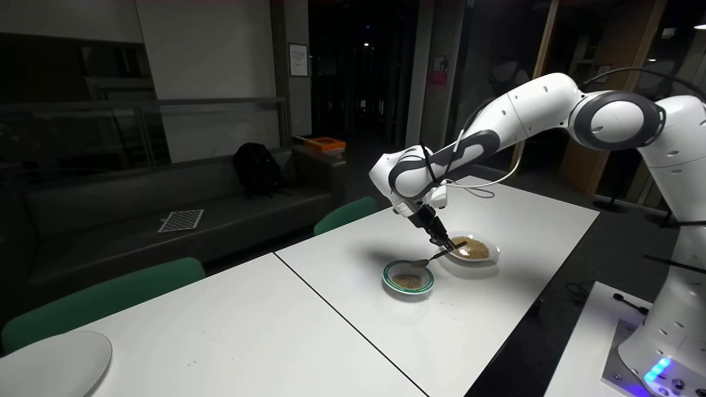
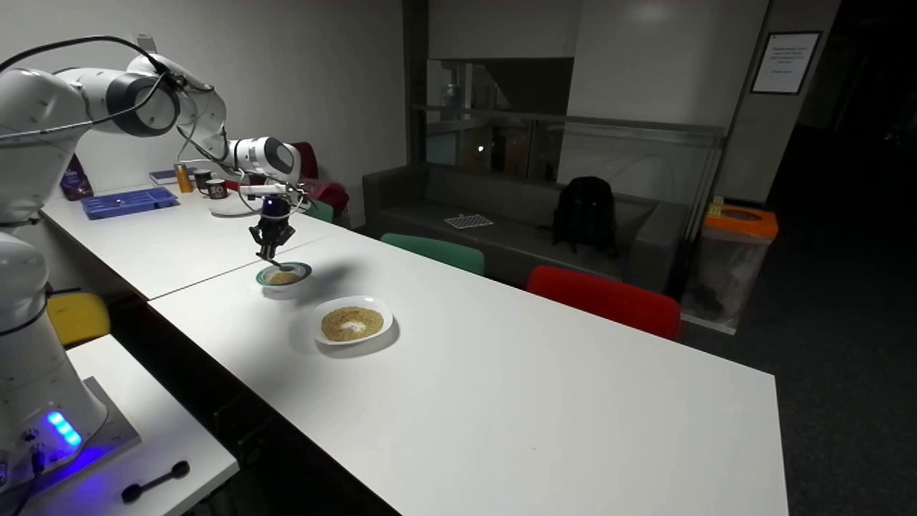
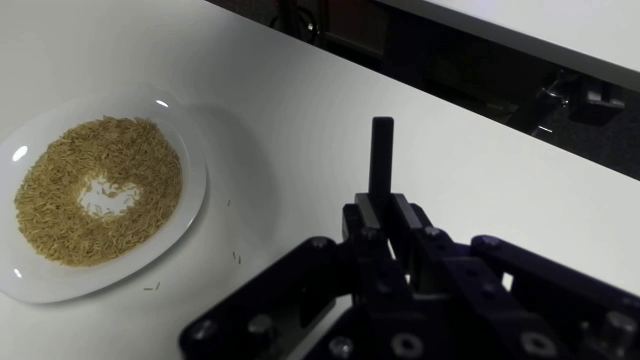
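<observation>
My gripper (image 1: 450, 247) is shut on the dark handle of a spoon (image 1: 420, 263). In the wrist view the handle (image 3: 381, 150) sticks out past the pinched fingertips, while the spoon's head is out of sight there. The head hangs over the back rim of a small green-rimmed bowl (image 1: 388, 281), which has some brown grains in it. Whether the spoon carries grains is too small to tell. Close by, a white oval dish (image 3: 192, 198) holds a ring of rice-like grains (image 3: 144, 222) around a bare patch.
A few loose grains (image 3: 237, 258) lie on the white table beside the dish. Much of the tabletop (image 2: 559, 395) is clear. Toward the far end stand a blue tray (image 2: 129, 203) and mugs (image 2: 216, 188). Chairs line the sofa side.
</observation>
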